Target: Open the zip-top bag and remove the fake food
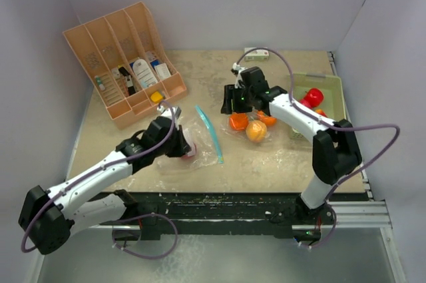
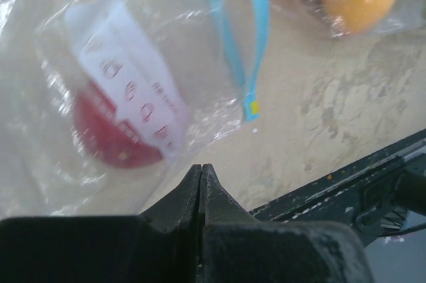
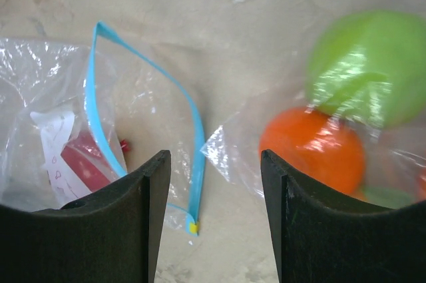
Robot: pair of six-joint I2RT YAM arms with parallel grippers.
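A clear zip bag with blue zipper (image 1: 213,133) lies left of centre, holding a red item (image 2: 106,143) with a white label. My left gripper (image 1: 178,143) is over it; in its wrist view the fingers are shut with nothing visible between. A second clear bag holds an orange pepper (image 3: 309,150), a green fruit (image 3: 373,66) and a yellow-orange fruit (image 1: 256,130). My right gripper hangs above the gap between the bags, fingers apart and empty, partly hiding the second bag in the top view.
A green bin (image 1: 333,90) with red fake food stands at the right. A peach-coloured organiser (image 1: 113,36) stands at back left, a small white box (image 1: 256,54) at the back. Bare table lies in front of the bags.
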